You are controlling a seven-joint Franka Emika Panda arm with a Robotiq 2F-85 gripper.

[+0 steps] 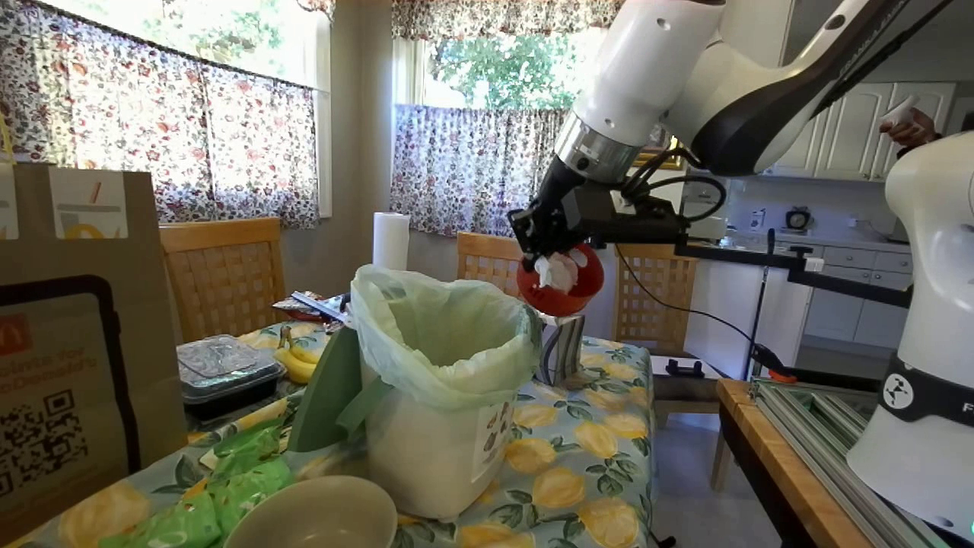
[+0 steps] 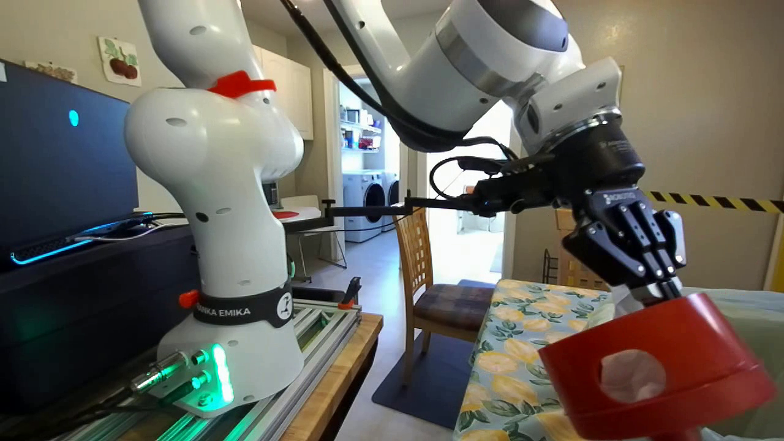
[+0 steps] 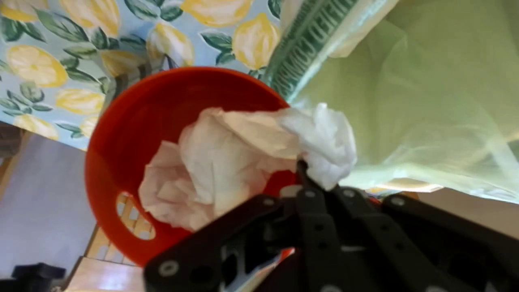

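A red container (image 2: 705, 353) with cut-out holes hangs tilted from my gripper (image 2: 665, 290), whose fingers are shut at its rim. In the wrist view, crumpled white tissue (image 3: 219, 165) lies inside the red container (image 3: 116, 160) and stretches across the rim. One bunched end of that tissue covers the tips of my gripper, so the exact grip is partly hidden. Exterior view 1 has the container (image 1: 591, 274) in the air just right of the white bin (image 1: 420, 457), with its open mouth toward that camera. A pale green liner bag (image 1: 429, 370) covers the bin's top.
On the lemon-print tablecloth (image 1: 557, 484) stand a beige bowl (image 1: 319, 511), green plastic packaging (image 1: 228, 493), bananas (image 1: 297, 365) and a black takeout box (image 1: 228, 365). A large paper bag (image 1: 73, 347) is at the left. Tablecloth right of the bin is mostly clear.
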